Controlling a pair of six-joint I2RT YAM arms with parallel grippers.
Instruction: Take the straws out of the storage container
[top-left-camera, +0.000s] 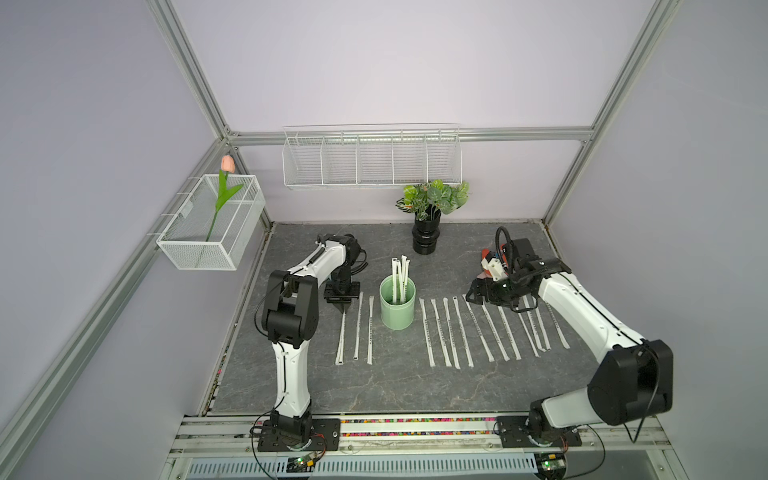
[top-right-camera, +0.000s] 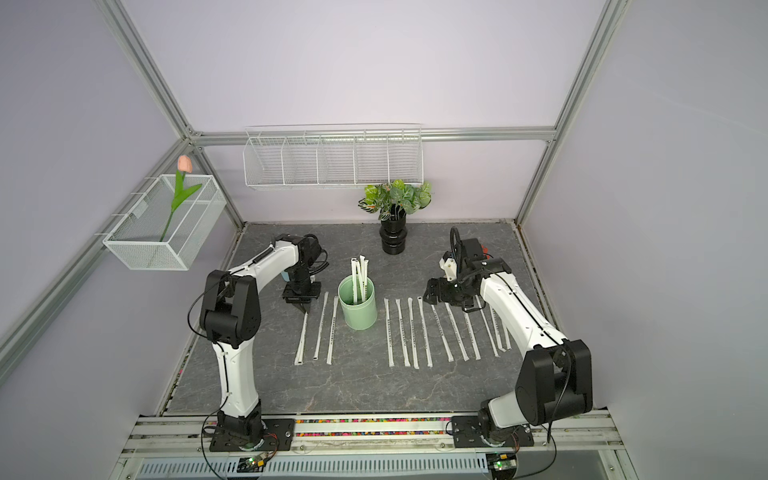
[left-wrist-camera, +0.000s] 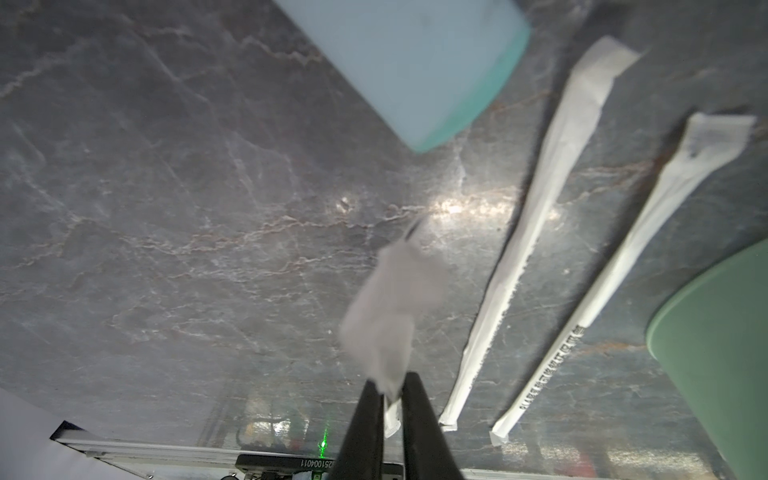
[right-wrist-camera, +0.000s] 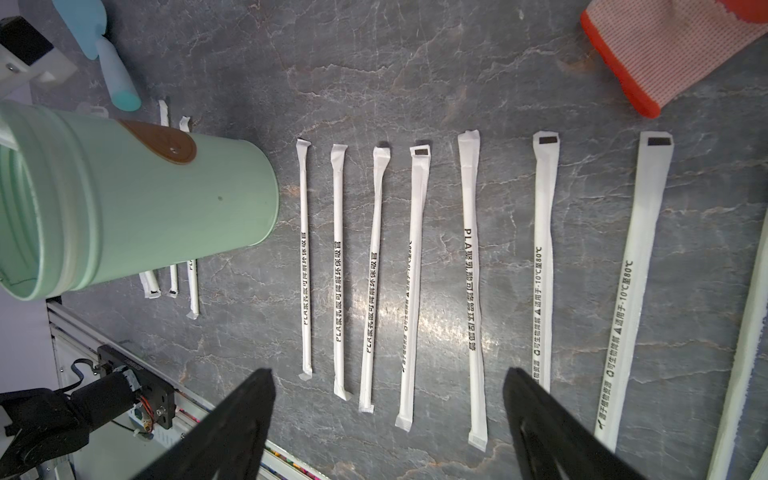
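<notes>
A green container (top-left-camera: 397, 317) stands mid-table with several wrapped straws (top-left-camera: 399, 272) upright in it. My left gripper (top-left-camera: 341, 308) is low to the left of it, over a wrapped straw (top-left-camera: 341, 340); in the left wrist view its dark fingers are close around a blurred white wrapper end (left-wrist-camera: 388, 312), and whether they grip it cannot be told. Other straws (right-wrist-camera: 336, 264) lie in rows either side of the container. My right gripper hangs open above the right-hand row, nothing between its fingers.
A black vase with leaves (top-left-camera: 425, 236) stands at the back. A red-edged cloth (right-wrist-camera: 656, 56) lies at the right and a pale blue utensil (left-wrist-camera: 424, 72) at the left. Wire baskets (top-left-camera: 372, 160) hang on the walls. The front strip of table is clear.
</notes>
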